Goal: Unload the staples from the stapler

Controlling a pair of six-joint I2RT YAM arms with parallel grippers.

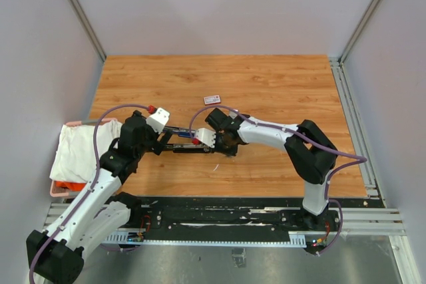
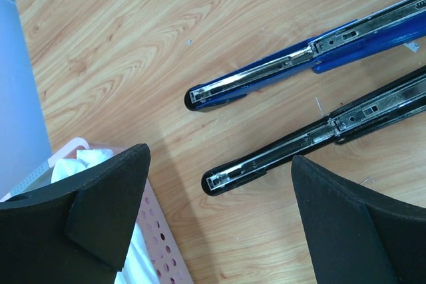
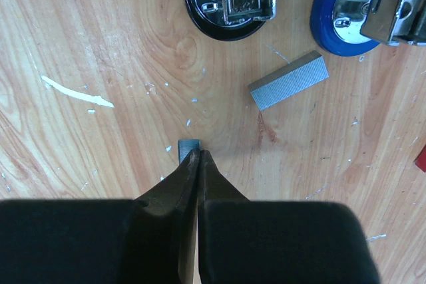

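In the right wrist view my right gripper is shut low over the table, nothing between its fingers. A small grey staple strip [image 3: 188, 144] lies against the outside of the fingertips, partly hidden by them. Farther off, a longer grey staple block [image 3: 290, 80] rests on the wood. Beyond it are the ends of the black stapler [image 3: 223, 21] and the blue stapler [image 3: 343, 34]. Both staplers lie opened out in the left wrist view, the blue one [image 2: 253, 74] above the black one [image 2: 266, 157]. There my left gripper stands open and empty, apart from both staplers.
A pink basket [image 2: 160, 227] with white cloth stands at the table's left. A small red box [image 3: 421, 159] shows at the right edge of the right wrist view. Paper scraps [image 3: 78, 94] litter the wood. The table's far part [image 1: 266, 78] is clear.
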